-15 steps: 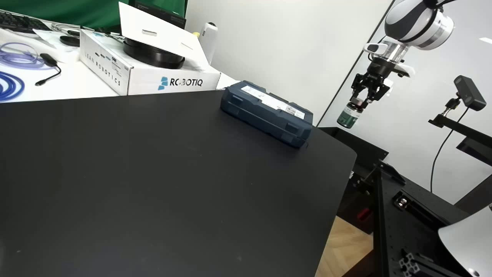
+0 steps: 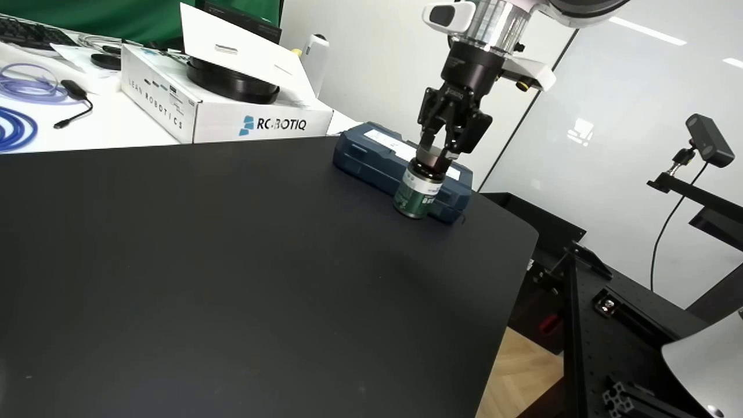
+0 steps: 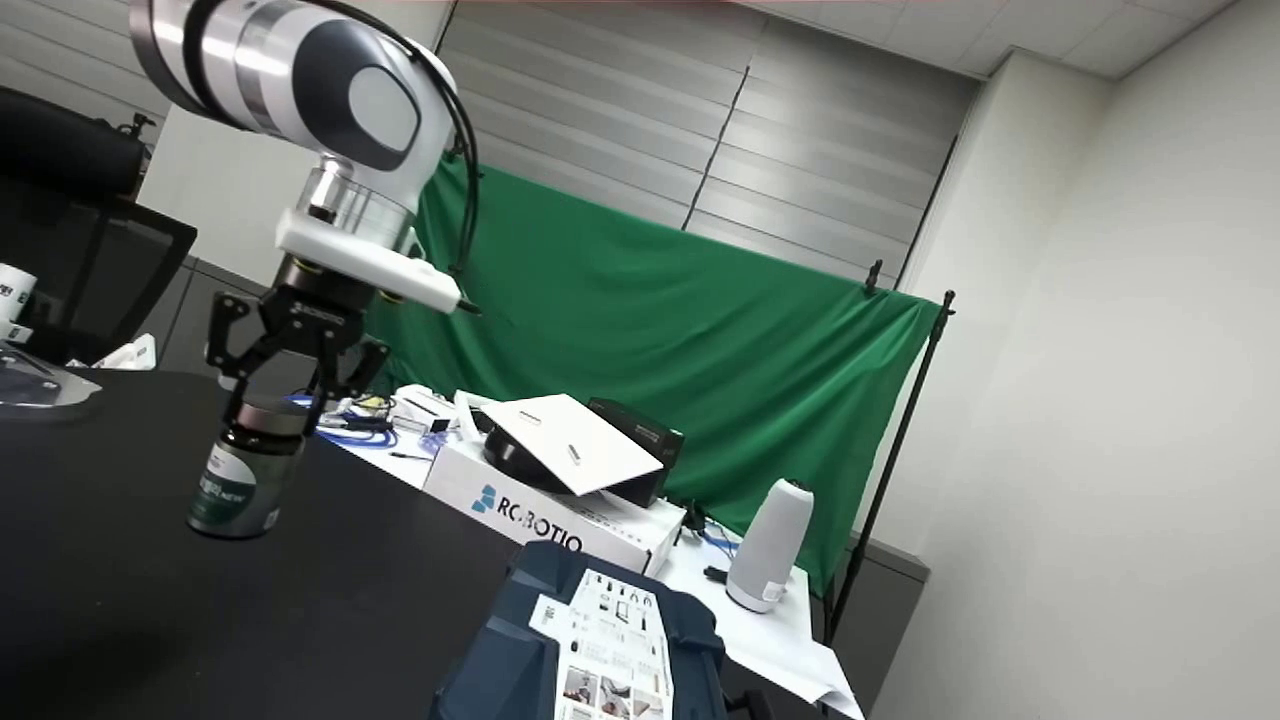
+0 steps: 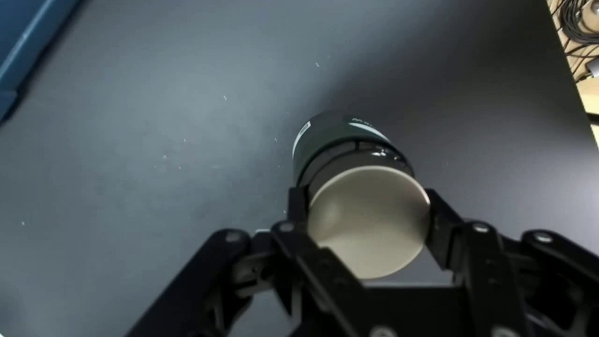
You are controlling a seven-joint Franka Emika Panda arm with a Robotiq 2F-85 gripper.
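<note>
A dark jar with a green and white label (image 2: 415, 197) and a beige lid (image 4: 368, 222) hangs from my gripper (image 2: 439, 154), slightly tilted. In the wrist view the fingers press on both sides of the lid, and the gripper is shut on it. The second exterior view shows the jar (image 3: 236, 490) over the black table (image 3: 360, 576), its base seemingly clear of the surface. How high it hangs is hard to tell.
Behind the jar in the first exterior view lies a dark blue case (image 2: 369, 161) near the table's edge. A Robotiq box (image 2: 264, 126) stands on the white table beyond. The black table's middle and left (image 2: 209, 278) are bare.
The arm has carried the jar from beyond the table's right side, leftward in the first exterior view, to over the black table before the blue case. The grip stays on it.
</note>
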